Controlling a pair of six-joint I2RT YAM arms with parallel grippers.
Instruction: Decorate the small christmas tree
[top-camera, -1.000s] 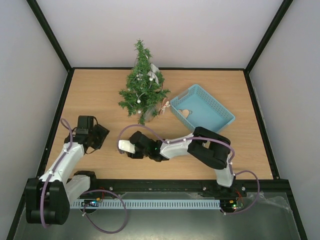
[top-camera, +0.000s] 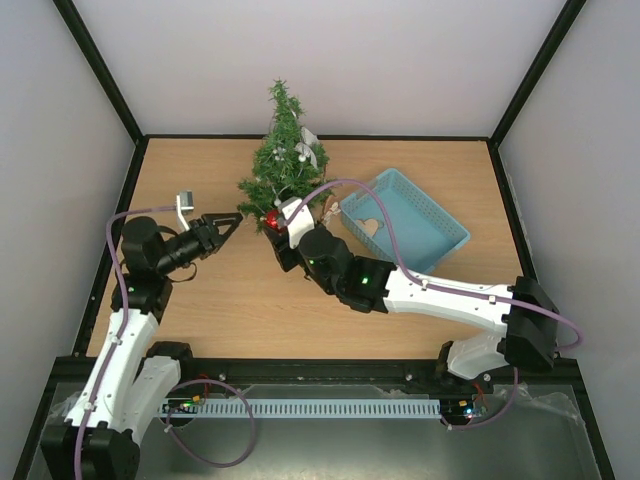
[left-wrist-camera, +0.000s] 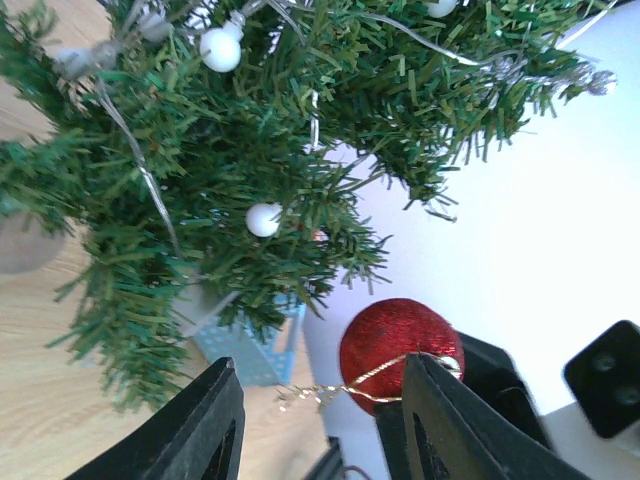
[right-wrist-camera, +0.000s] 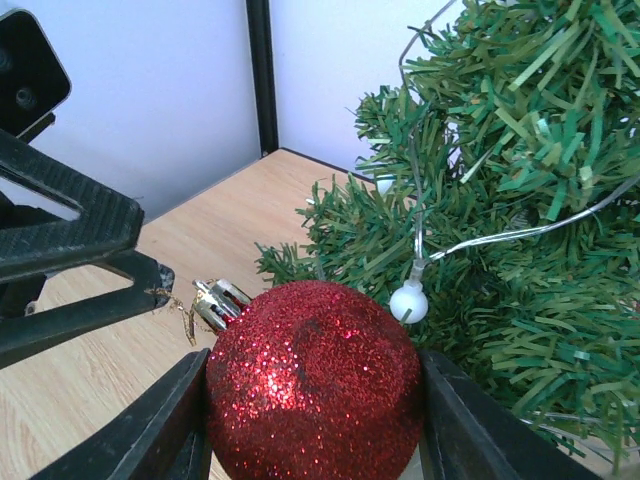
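Observation:
A glittery red ball ornament sits between the fingers of my right gripper, which is shut on it. Its silver cap and gold string point toward my left gripper. That gripper is part open, and the string's end reaches into the gap between its fingers. In the right wrist view a bit of string touches or overlaps a left fingertip. Close behind the ball stands the green Christmas tree, with white round bulbs on a clear wire and a silvery bow.
The light blue basket is right of the tree, with a small wooden piece inside. A small figure is by its left edge. Bare wooden table lies in front of the arms.
Both arms have risen and reached toward the tree; their grippers are now close together at its lower front. The right gripper brought the red ball up, and the left one swung rightward.

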